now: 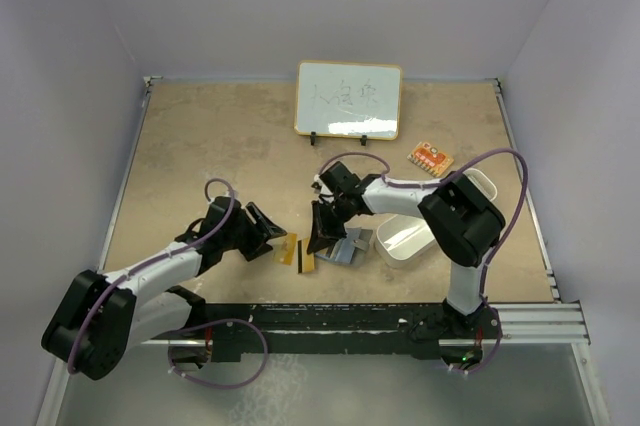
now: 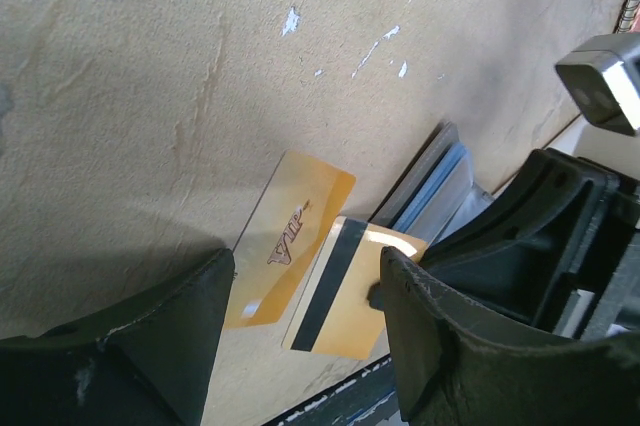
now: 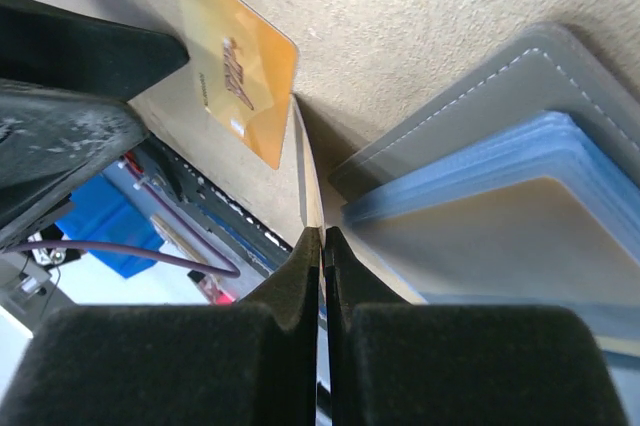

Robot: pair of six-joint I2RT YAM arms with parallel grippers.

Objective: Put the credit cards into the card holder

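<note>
An orange-and-cream VIP card (image 2: 285,236) is by the table surface in front of my left gripper, whose fingers stand apart with no card gripped between them. The right gripper is shut on a striped card, cream with a black band, which appears nearly edge-on in the right wrist view. That card overlaps the VIP card's side in the left wrist view. A grey card holder (image 3: 480,116) with blue inner sleeves (image 3: 470,181) lies spread open on the table, just right of the held card. The right gripper hides part of the holder from above.
A white basket (image 1: 392,251) stands right of the holder, under the right arm. Farther back are an orange packet (image 1: 430,158) and a whiteboard (image 1: 348,99). The table's left and back-left areas are clear. The two grippers are close together.
</note>
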